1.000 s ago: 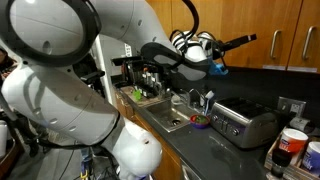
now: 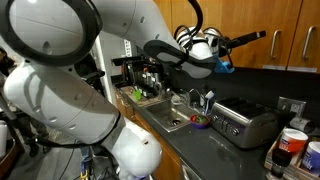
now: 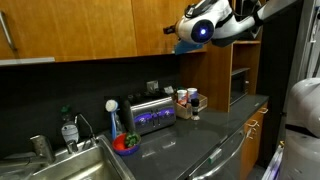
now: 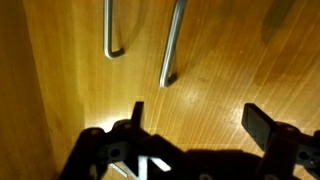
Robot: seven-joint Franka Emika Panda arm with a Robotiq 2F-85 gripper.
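Note:
Two metal bar handles, a left one [image 4: 107,30] and a right one [image 4: 172,45], show near the top of the wrist view on the wooden cabinet doors [image 4: 215,65]. My gripper faces those doors with its dark fingers spread wide. Nothing sits between them; bare wood is visible across the gap. Both handles lie above the fingertips in that picture. From the first exterior view, the fingers [image 2: 245,40] reach toward the left handle [image 2: 275,43], and another handle [image 2: 307,42] is farther right. Whether a fingertip touches the wood cannot be made out.
Below the cabinets, a silver toaster [image 3: 152,115] stands on the dark counter [image 3: 180,150]. Beside it is a wooden box [image 3: 200,100] with cups and cans. A coloured bowl [image 3: 126,144] and the sink [image 3: 85,165] lie to the left. Open air surrounds the arm above the counter.
In the first exterior view, my gripper has shifted slightly up and to the right, closer to the cabinet handles. The cabinet doors and counter items look unmoved.

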